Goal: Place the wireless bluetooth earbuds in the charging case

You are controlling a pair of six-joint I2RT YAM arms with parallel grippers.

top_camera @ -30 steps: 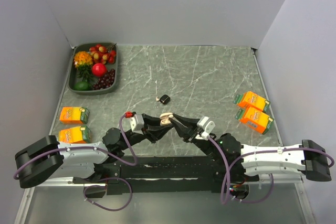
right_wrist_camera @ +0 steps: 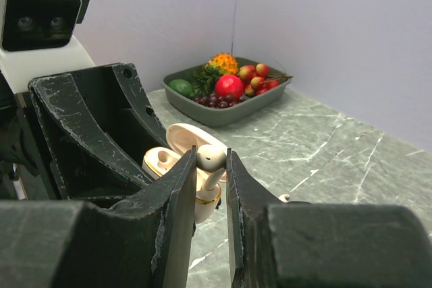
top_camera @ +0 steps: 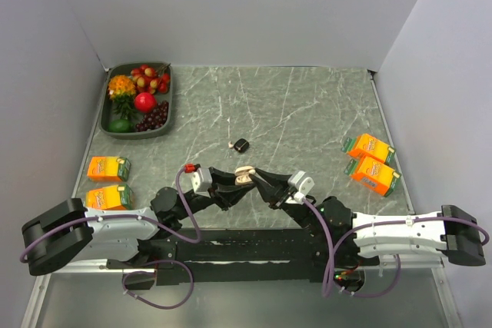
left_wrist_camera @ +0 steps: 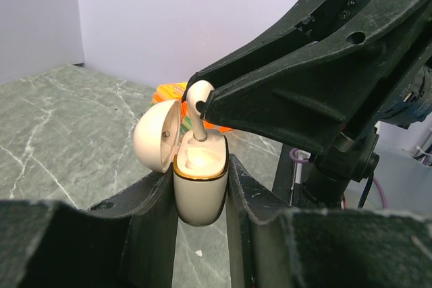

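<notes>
The white charging case [left_wrist_camera: 200, 200] stands upright with its lid [left_wrist_camera: 156, 136] tipped back, my left gripper shut on its body. Above its sockets is a white earbud [left_wrist_camera: 198, 96], its stem pointing down and its lower end at one socket; how deep it sits is hard to tell. The tips of my right gripper flank the earbud's round head [right_wrist_camera: 211, 158], with little or no gap visible; whether they grip it is unclear. Both grippers meet over the front middle of the table [top_camera: 307, 113].
Farther back lies a small black object [top_camera: 241, 145] with a small white piece [top_camera: 231, 145] beside it. A fruit basket [top_camera: 138, 135] is at the back left. Orange boxes [top_camera: 109, 167] stand left, and more orange boxes [top_camera: 373, 175] right. Free table lies behind the grippers.
Hardly anything differs in the top view. Both arms, the case and the earbud keep nearly the same place.
</notes>
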